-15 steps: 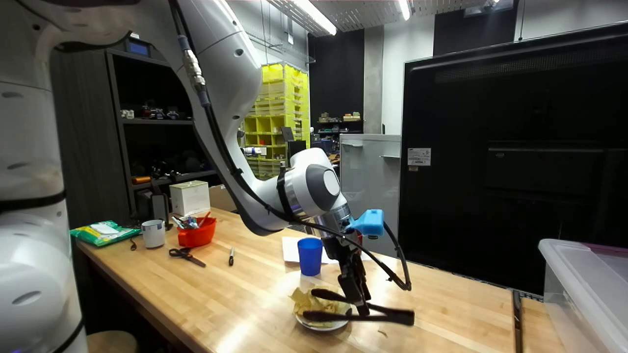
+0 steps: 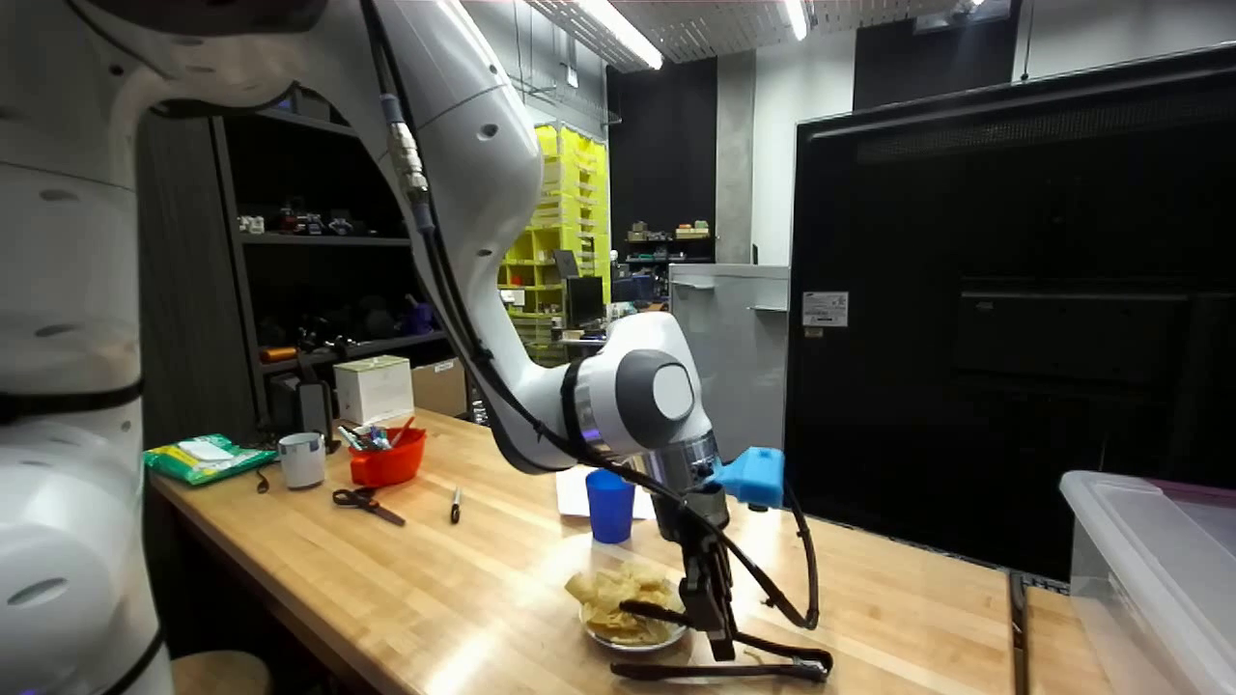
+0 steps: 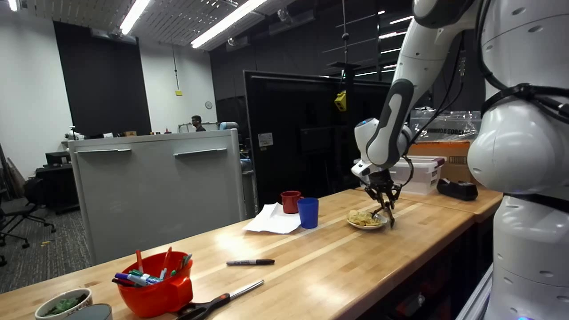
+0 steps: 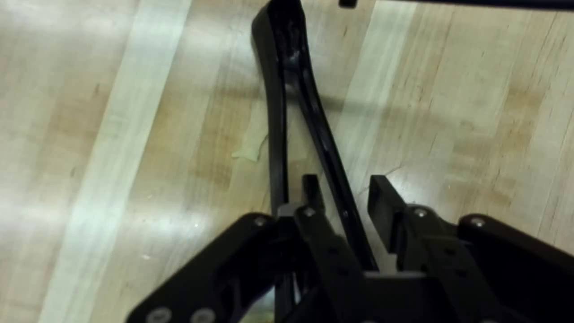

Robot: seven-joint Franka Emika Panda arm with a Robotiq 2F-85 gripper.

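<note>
Black tongs [image 2: 771, 670] lie low over the table beside the plate, their joined end pointing away from it. One of their arms [image 4: 332, 161] runs between my gripper's fingers and the other passes outside the left finger [image 4: 312, 191]. My gripper is shut on the tongs, pointing down close to the tabletop. Yellow chips [image 2: 626, 593] fill a white plate [image 2: 649, 644], and one tong tip reaches over them in exterior view 1. Whether the tongs touch the table cannot be told.
A blue cup [image 3: 308, 213], a red mug [image 3: 290, 202] and white paper [image 3: 274, 219] stand near the plate. Farther off are a marker [image 3: 250, 262], scissors [image 3: 218, 302] and a red container [image 3: 154, 290] of pens. A clear bin [image 2: 1141, 579] borders the right side.
The arm has moved down and a little to the right in exterior view 1. The tongs have come down with it, their joined end lower and nearer the table.
</note>
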